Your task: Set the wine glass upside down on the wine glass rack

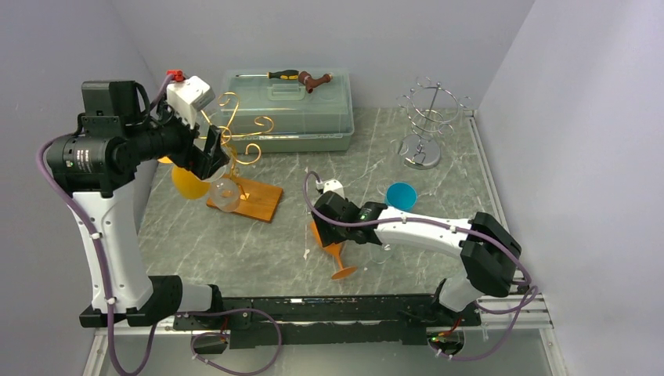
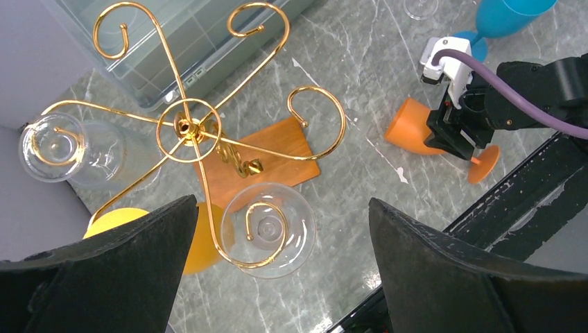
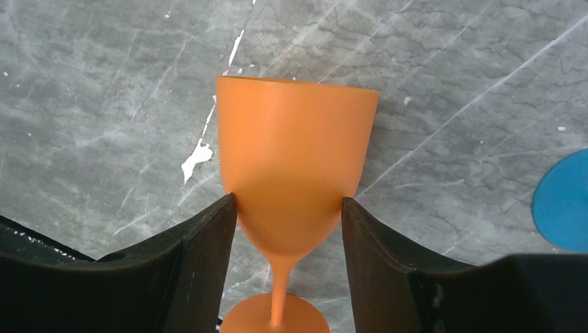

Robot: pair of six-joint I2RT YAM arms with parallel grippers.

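An orange wine glass [image 3: 295, 149] lies on its side, bowl and stem in line. My right gripper has a fingertip against each side of its bowl. Its foot [image 1: 343, 273] points to the table's front edge; whether the glass is clear of the table, I cannot tell. On the left stands a gold wire rack [image 2: 188, 128] with a wooden base [image 2: 284, 142]. From its loops hang clear glasses [image 2: 295, 222] and a yellow one [image 2: 201, 246]. My left gripper [image 1: 210, 157] is open over the rack, nothing held between its wide-set fingers.
A blue glass [image 1: 401, 196] stands behind the right arm. At the back right is an empty-looking silver rack [image 1: 423, 149]. A green lidded box [image 1: 297, 117] carries a screwdriver [image 1: 283, 74] at the back. The table's middle [image 1: 329, 172] is mostly clear.
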